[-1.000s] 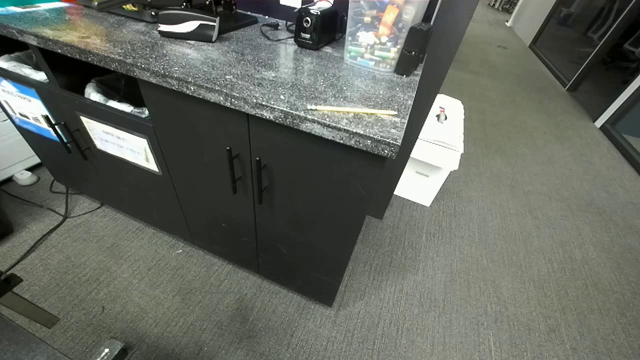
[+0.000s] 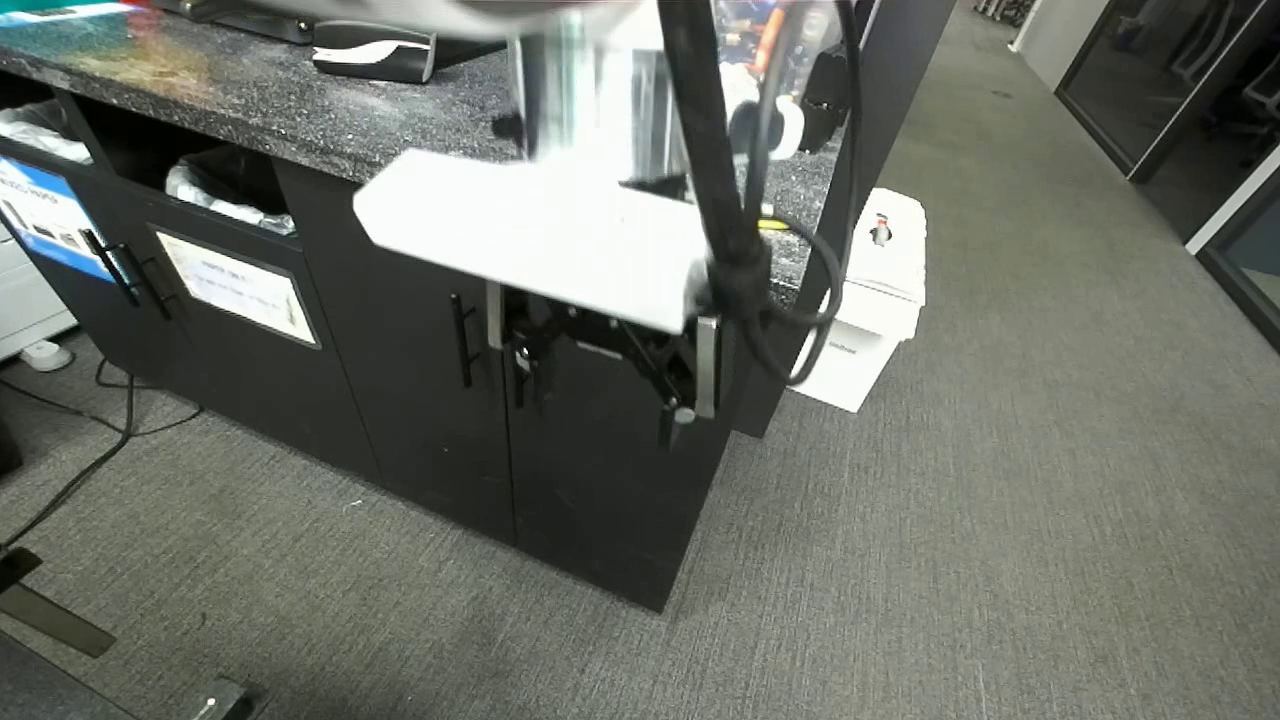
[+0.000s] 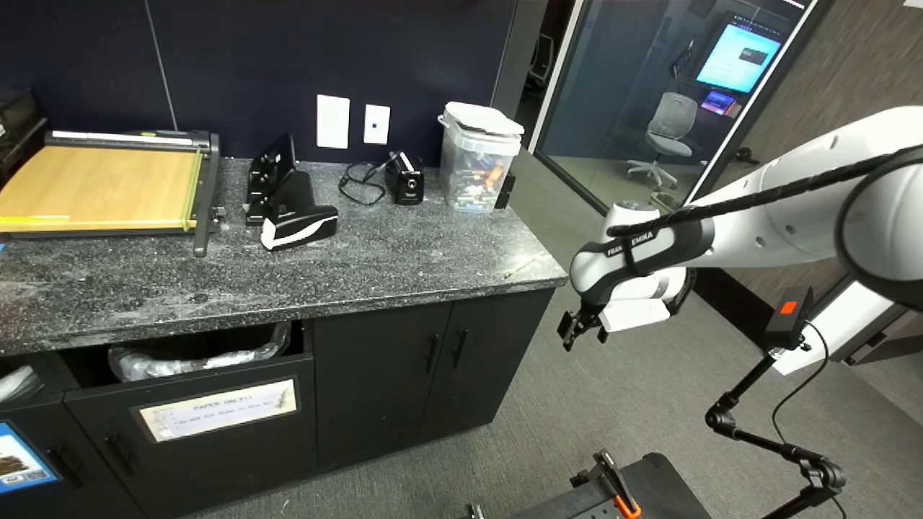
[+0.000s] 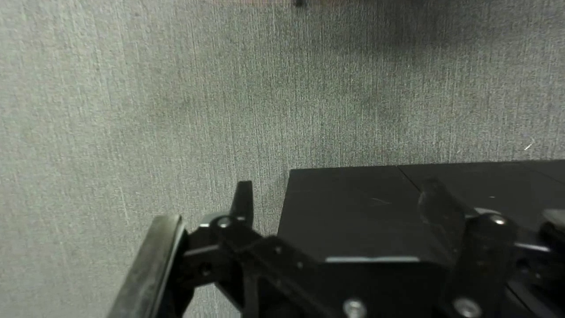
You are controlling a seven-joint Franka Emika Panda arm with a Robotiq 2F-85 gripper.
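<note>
My gripper [image 2: 596, 402] stands open, its fingers wide apart with nothing between them. In exterior view 2 the gripper [image 3: 584, 337] hangs off the right end of the counter [image 3: 415, 268], over the floor side. A thin yellow pencil [image 3: 523, 264] lies flat near that counter corner, apart from the fingers. Exterior view 1 has most of the pencil hidden behind the arm; only a yellow end [image 2: 771, 224] shows. In the wrist view the spread fingers [image 4: 243, 198] have grey carpet and the dark cabinet below them.
A clear tub of batteries [image 3: 478, 169], a black electric sharpener [image 3: 404, 179] and a stapler [image 3: 299, 228] stand at the back of the counter. A paper cutter [image 3: 95, 186] is at the left. The counter's front middle is bare. A white bin [image 2: 858, 300] stands beyond the cabinet.
The arm and open gripper have come into exterior view 1, in front of the counter's right end. They now cover most of the pencil, the sharpener and part of the tub.
</note>
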